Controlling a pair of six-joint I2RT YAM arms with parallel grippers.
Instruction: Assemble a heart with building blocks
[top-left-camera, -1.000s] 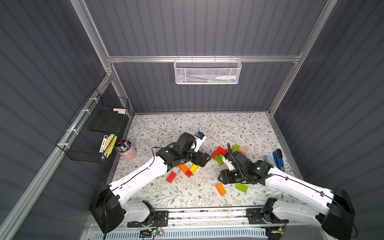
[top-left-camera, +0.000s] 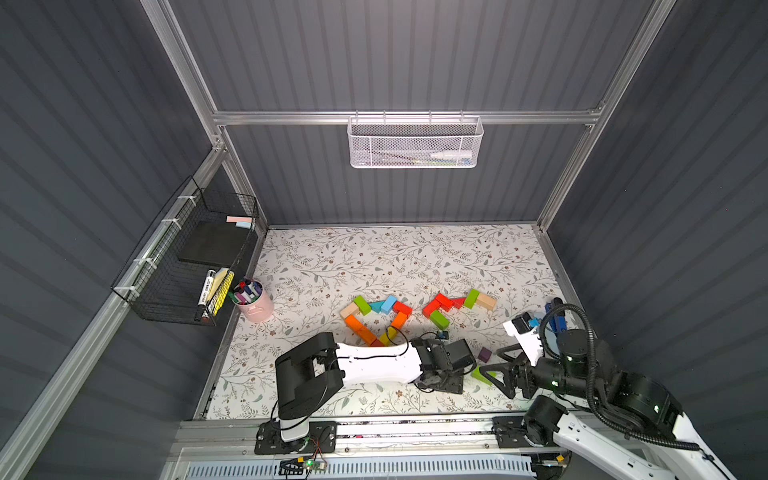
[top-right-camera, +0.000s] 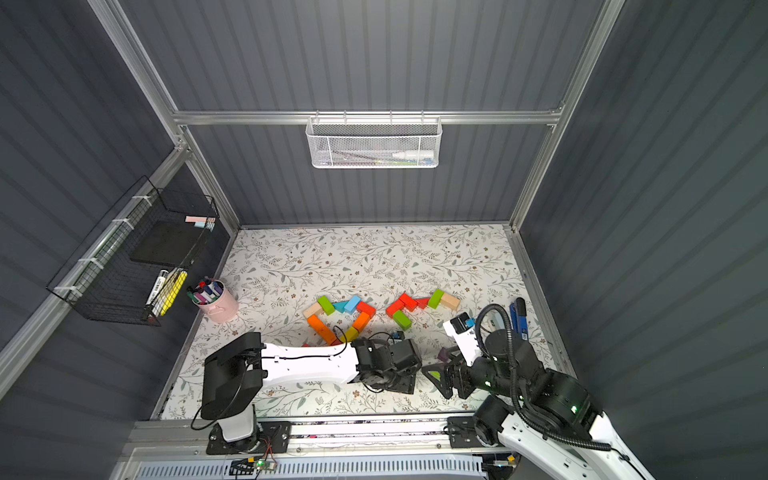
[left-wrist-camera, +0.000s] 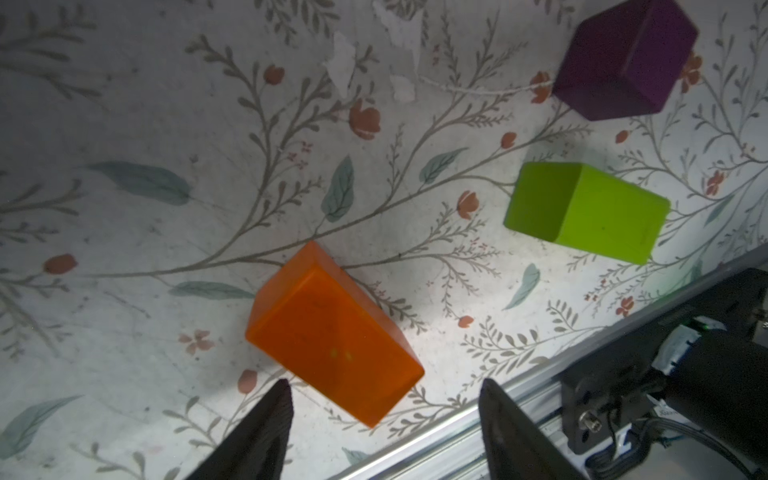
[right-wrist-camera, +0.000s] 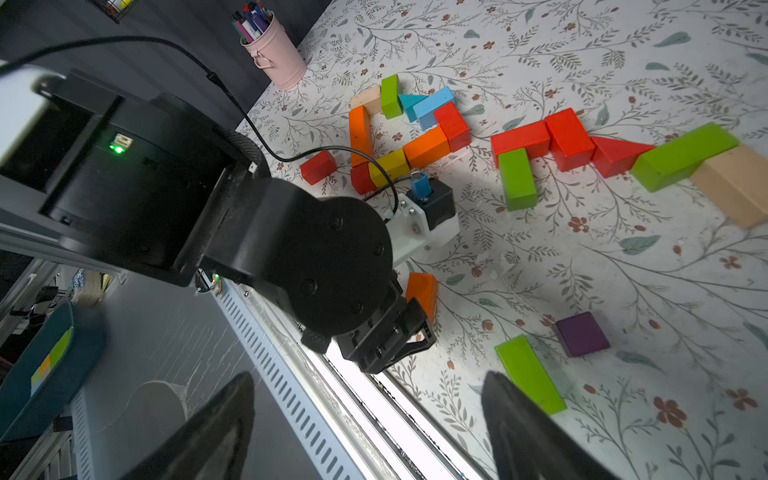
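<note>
In the left wrist view a loose orange block (left-wrist-camera: 336, 336) lies on the table, and my left gripper is open above it, fingers apart on either side. A loose green block (left-wrist-camera: 616, 212) and a purple block (left-wrist-camera: 628, 56) lie farther right. My right gripper is open with nothing between its fingers, near the green block. Left of the middle, a ring of blocks includes a blue block (right-wrist-camera: 434, 105), a yellow block (right-wrist-camera: 390, 165) and a long orange block (right-wrist-camera: 361, 132). A row has a red block (right-wrist-camera: 569, 140) and a beige block (right-wrist-camera: 734, 185).
Both arms are close together at the front. A single red block (right-wrist-camera: 318, 167) lies outside the ring. A pink pen cup (top-left-camera: 254, 305) stands at the left edge, and blue-handled tools (top-left-camera: 557, 316) lie at the right. The back of the table is clear.
My left arm has swung from the left ring to the front middle, over the orange block. My right gripper has pulled back to the right, away from the right row. The blocks look unmoved.
</note>
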